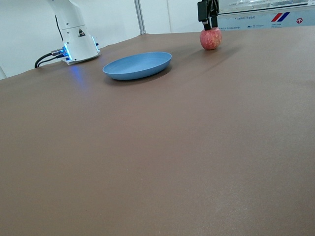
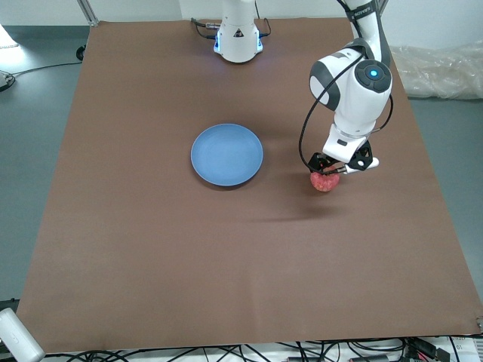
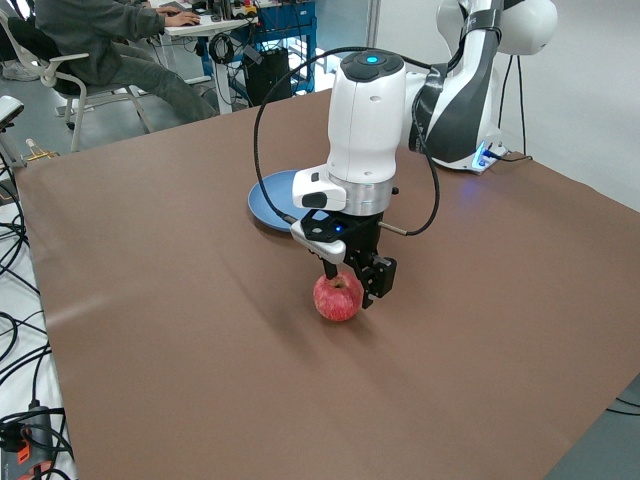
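Observation:
A red apple (image 2: 324, 181) rests on the brown table right of a blue plate (image 2: 226, 154). The white arm's black gripper (image 1: 208, 20) sits over the apple's top in the top view, fingertips at or just around its upper part; in the right view the gripper (image 3: 350, 275) straddles it from above. I cannot tell whether the fingers are closed on the apple (image 3: 338, 300). The plate (image 1: 137, 64) is empty and lies apart from the apple.
The white arm's own base (image 2: 238, 41) with cables stands at the table's back. The front of the table (image 1: 157, 162) is clear. Cables run along the outer edge, and a seated person (image 3: 110, 60) is beyond the table.

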